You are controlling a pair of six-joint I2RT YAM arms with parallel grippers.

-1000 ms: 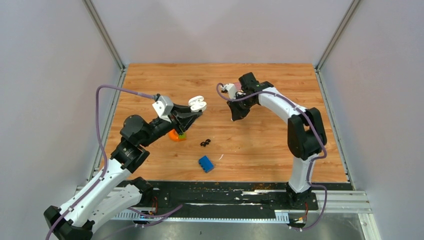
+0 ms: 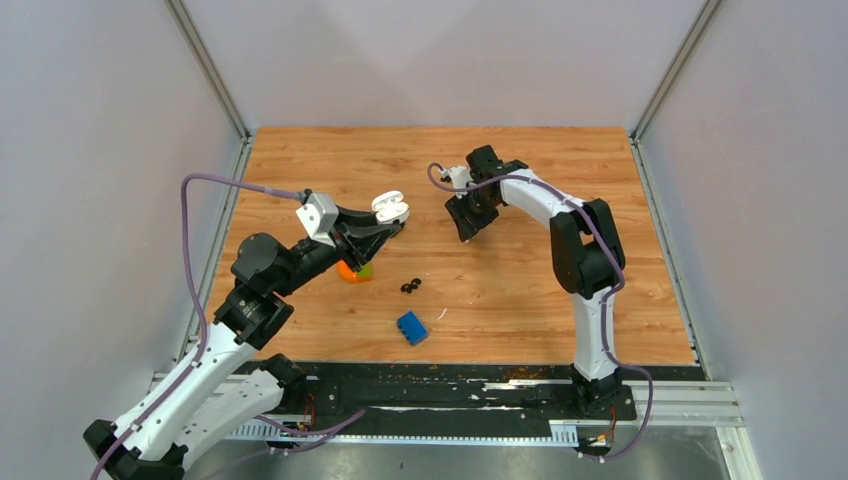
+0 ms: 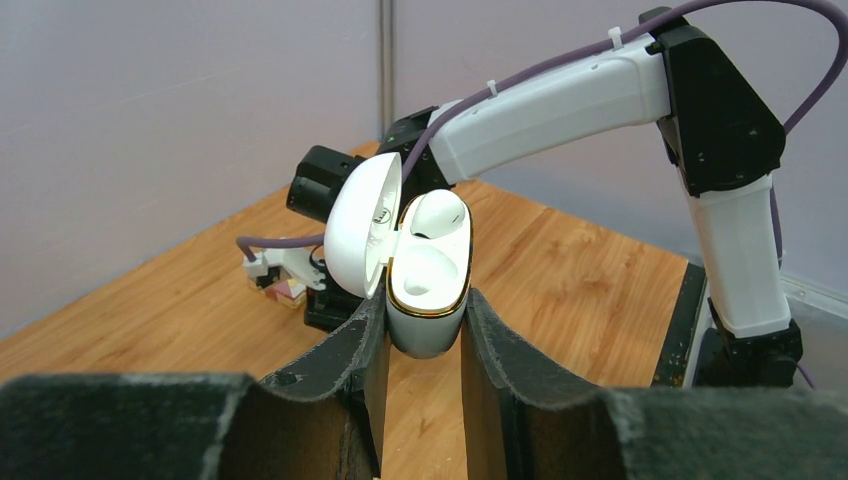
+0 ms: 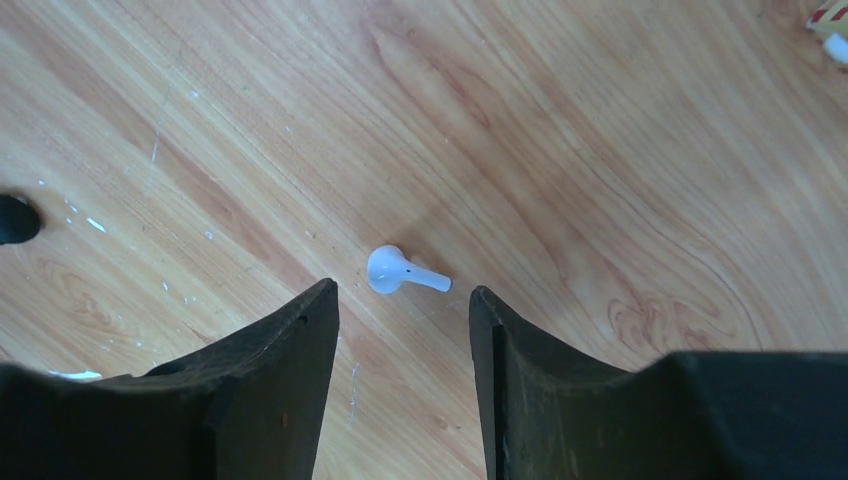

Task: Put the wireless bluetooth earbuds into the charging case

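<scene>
An open white charging case [image 3: 425,290], lid up, one earbud well filled and the other empty, is held in my shut left gripper; in the top view it is raised at centre-left [image 2: 392,214]. My right gripper hangs open over the table in the right wrist view. Just beyond its fingertips a single white earbud [image 4: 388,268] lies on the wood, its stem pointing right. Nothing is between the right fingers. No second earbud can be clearly made out on the table.
Small black pieces [image 2: 410,286], a blue block [image 2: 412,328] and an orange-green object [image 2: 352,272] lie on the table. Part of another object [image 4: 832,22] shows at the right wrist view's top right. The back and middle of the table have free room.
The right arm has shifted left, its elbow swinging inward. The left arm with the case has moved very slightly left.
</scene>
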